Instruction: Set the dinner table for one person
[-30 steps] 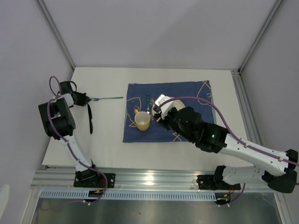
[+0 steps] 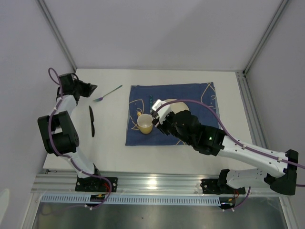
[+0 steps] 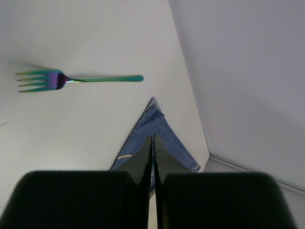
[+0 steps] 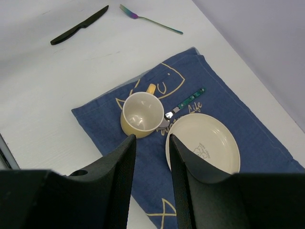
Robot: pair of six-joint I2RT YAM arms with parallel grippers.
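A blue placemat (image 2: 143, 89) lies centre-right, bearing a cream mug (image 4: 142, 112), a cream plate (image 4: 200, 140) and a green-handled spoon (image 4: 190, 99). Left of it lie an iridescent fork (image 3: 52, 80) and a black knife (image 2: 92, 121). My left gripper (image 2: 93, 87) is at the back left, above and beside the fork, shut with nothing visible between its fingers. My right gripper hangs over the mat near mug and plate, slightly open with nothing between its fingers.
Bare white table (image 2: 109, 152) surrounds the mat, with free room at the left and front. Walls bound the back and sides.
My left gripper has moved up, away from the fork, toward the back. The fork now lies at a slant, its handle turned toward the back. The right arm has shifted only slightly.
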